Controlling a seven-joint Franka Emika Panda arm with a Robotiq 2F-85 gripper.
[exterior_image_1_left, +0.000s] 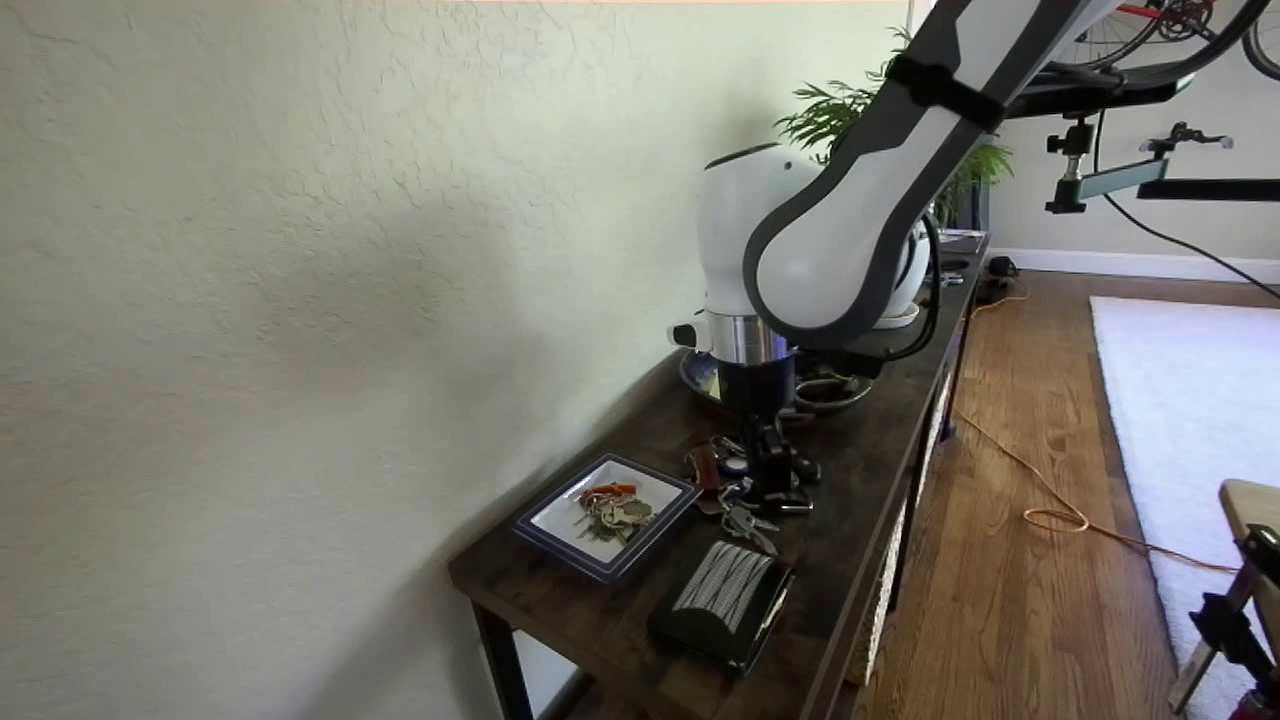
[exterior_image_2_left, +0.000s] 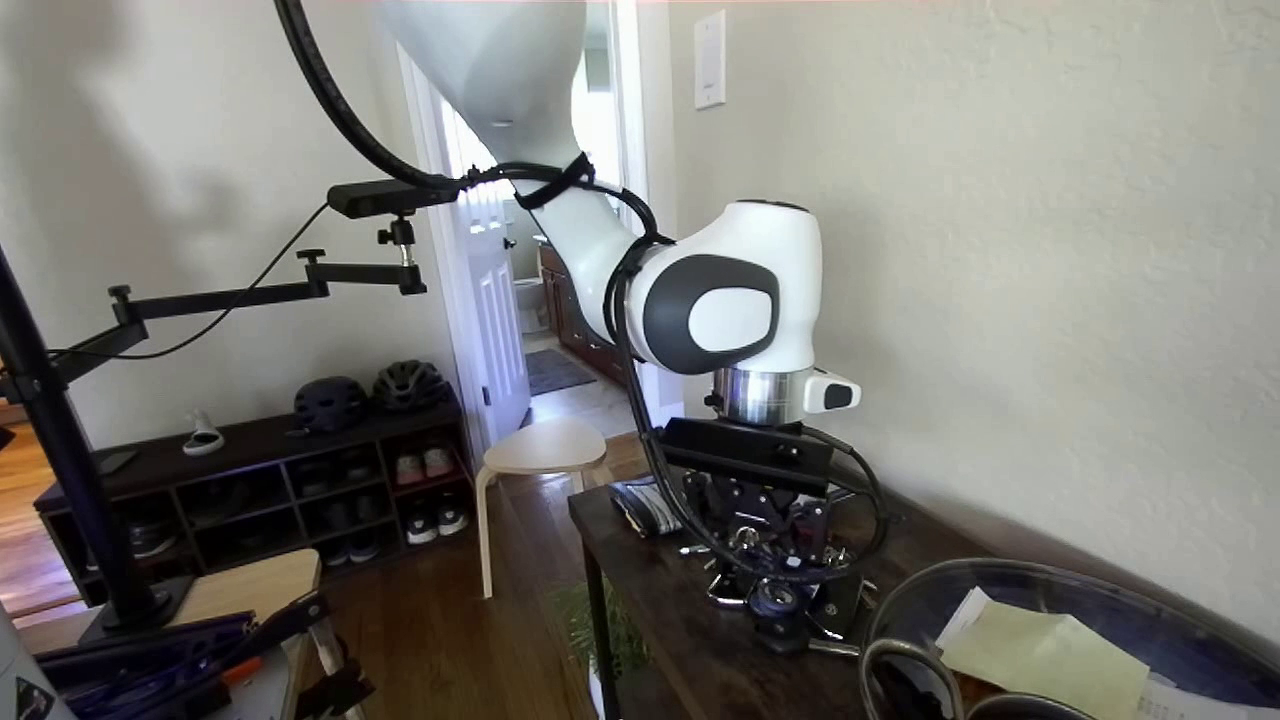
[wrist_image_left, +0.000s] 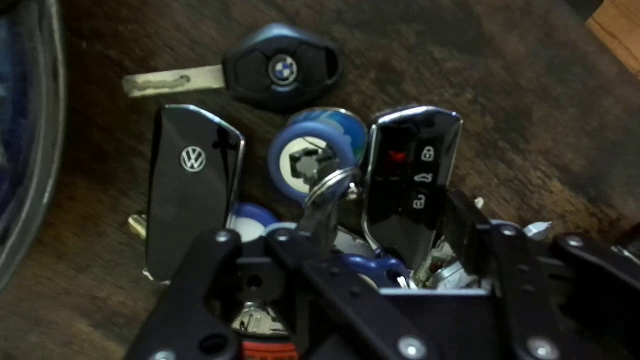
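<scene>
Over a pile of keys (exterior_image_1_left: 734, 518) on the dark table, my gripper points straight down. Its fingers stand part open, one finger (wrist_image_left: 322, 225) on each side of the black key fob with lock buttons (wrist_image_left: 408, 174). Whether either finger touches that fob cannot be told. Left of it in the wrist view lie a blue-ringed round tag (wrist_image_left: 288, 165) and a black VW fob (wrist_image_left: 189, 198). A BMW key (wrist_image_left: 282, 69) lies farther up. The arm's linkage hides part of the pile, including most of a red-edged item (wrist_image_left: 270, 349).
A square tray (exterior_image_1_left: 546, 524) holding several keys sits beside the pile, near the wall. A black and grey wallet-like case (exterior_image_1_left: 726, 600) lies toward the table's near end. Behind the gripper stands a bowl (exterior_image_2_left: 894, 600) with papers.
</scene>
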